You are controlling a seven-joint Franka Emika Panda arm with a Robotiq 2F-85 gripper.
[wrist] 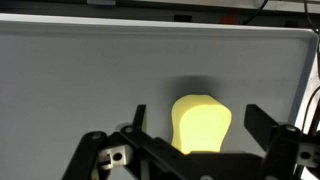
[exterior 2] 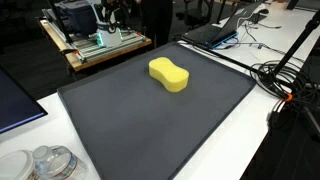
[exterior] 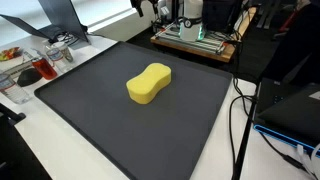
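Observation:
A yellow sponge (exterior: pixel 149 83), narrowed slightly at its middle, lies flat on the dark grey board (exterior: pixel 88 100). In exterior view 2 the sponge (exterior 2: pixel 169 75) is toward the far part of the board. The wrist view looks down on the sponge (wrist: pixel 201 125), whose nearer end is hidden behind the gripper body. My gripper is open, its dark fingers (wrist: pixel 262 124) spread to either side of the sponge in that view. Its height above the sponge is hard to judge, and no grip on anything shows.
Several bottles and other drinks (exterior: pixel 45 68) stand along the white table edge; a clear bottle and a white-lidded tub (exterior 2: pixel 60 163) show in exterior view 2's near corner. A wooden shelf (exterior: pixel 190 47) with items lies beyond the board. Black cables (exterior: pixel 238 115) run alongside. Most of the board is bare.

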